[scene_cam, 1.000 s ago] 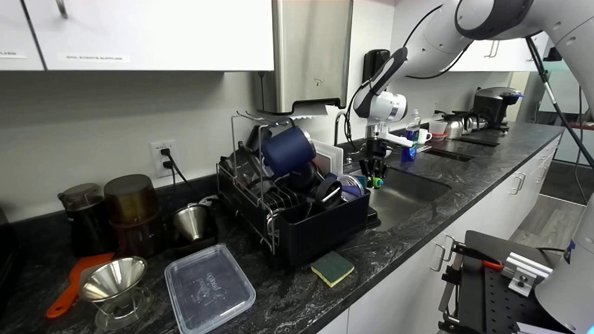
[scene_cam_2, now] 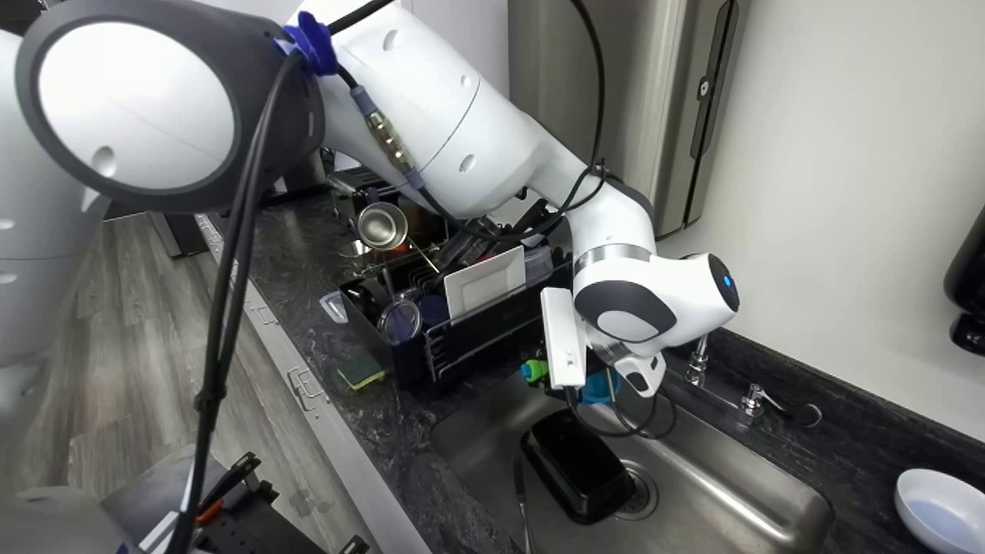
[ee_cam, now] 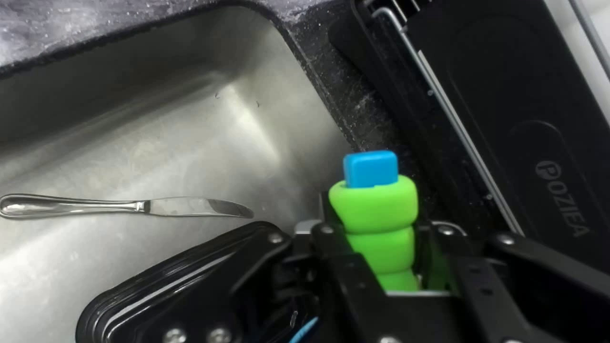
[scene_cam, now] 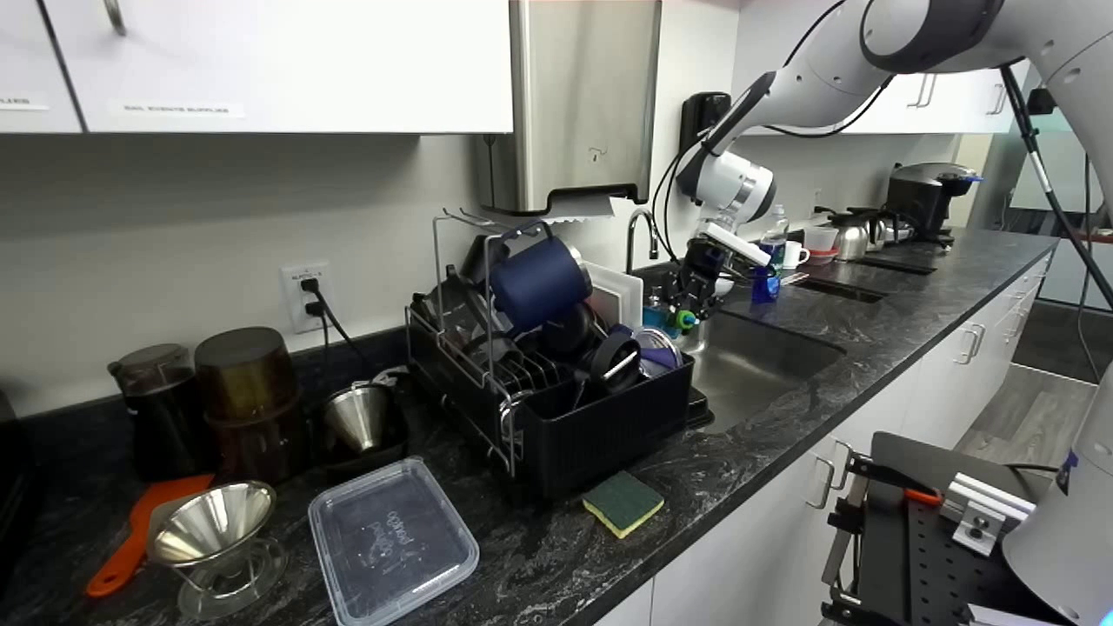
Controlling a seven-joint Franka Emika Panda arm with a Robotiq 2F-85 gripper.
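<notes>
My gripper is shut on a bright green ribbed object (ee_cam: 374, 206) with a blue tip (ee_cam: 370, 169), one finger on each side of it. In exterior view 1 the gripper (scene_cam: 696, 292) hangs tilted over the rack side of the sink, and the green end (scene_cam: 685, 319) points toward the counter's front. A teal part (scene_cam: 655, 313) shows beside the gripper; it appears to belong to the same object. In exterior view 2 the arm hides most of the gripper, leaving the green end (scene_cam_2: 533, 371) and a blue part (scene_cam_2: 600, 386) visible.
A black container (scene_cam_2: 577, 466) and a table knife (ee_cam: 126, 206) lie in the steel sink (scene_cam_2: 729, 498). The loaded black dish rack (scene_cam: 605, 438) stands close beside the sink. A sponge (scene_cam: 623, 502) and a clear lid (scene_cam: 391, 542) rest on the counter.
My gripper has tilted from nearly upright and shifted slightly up and left in exterior view 1, carrying the green-and-blue object. The items on the counter have stayed put.
</notes>
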